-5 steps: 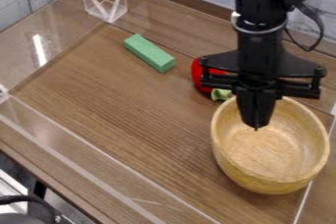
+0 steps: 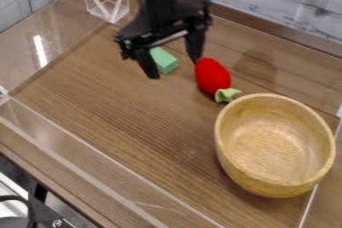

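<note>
My gripper (image 2: 156, 47) is a dark, wide body over the upper middle of the table, its two fingers spread apart and open. A red strawberry-like object (image 2: 211, 72) with a green top (image 2: 226, 95) lies right of it. A green block (image 2: 163, 59) lies between the fingers, lower on the table as seen from this camera; whether they touch it I cannot tell. An empty yellow bowl (image 2: 274, 147) sits at the lower right.
A clear plastic holder (image 2: 107, 2) stands at the upper left. The left and lower middle of the wooden table (image 2: 107, 132) are bare. Dark cables lie at the lower left edge.
My gripper has moved from over the yellow bowl up and to the left, to around the green block, uncovering the red object and the bowl.
</note>
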